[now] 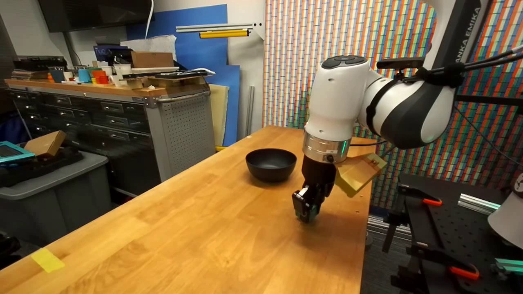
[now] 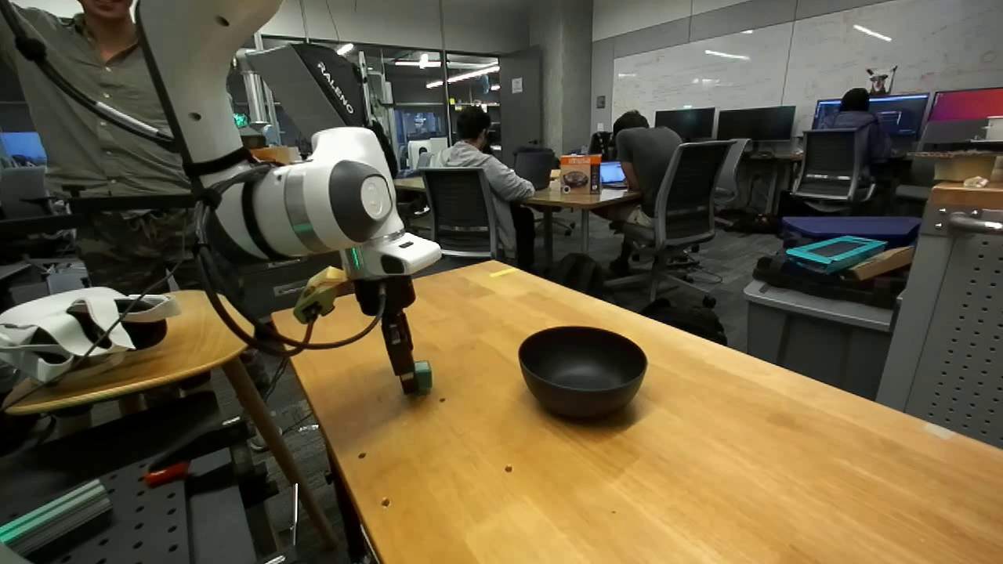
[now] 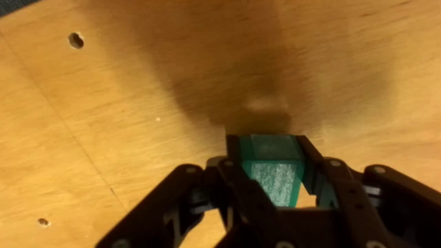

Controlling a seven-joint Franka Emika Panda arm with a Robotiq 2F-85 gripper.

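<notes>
A small green block [image 3: 273, 177] is pinched between the two black fingers of my gripper, which is shut on it. From the side, the block [image 2: 423, 377] shows at the fingertips, close above the tabletop; a shadow lies on the wood beneath. In exterior view 1 the gripper [image 1: 307, 215] mostly hides the block. A round black bowl [image 1: 271, 165] stands upright on the table, apart from the gripper. Exterior view 2 looks partly into the bowl [image 2: 583, 371], and nothing shows inside it.
The wooden table [image 1: 206, 230] is otherwise mostly bare, with a strip of yellow tape [image 1: 47, 259] at one corner. Close by the gripper runs the table's edge, with a black perforated stand [image 1: 456, 235] beyond. A cable loops beside the arm.
</notes>
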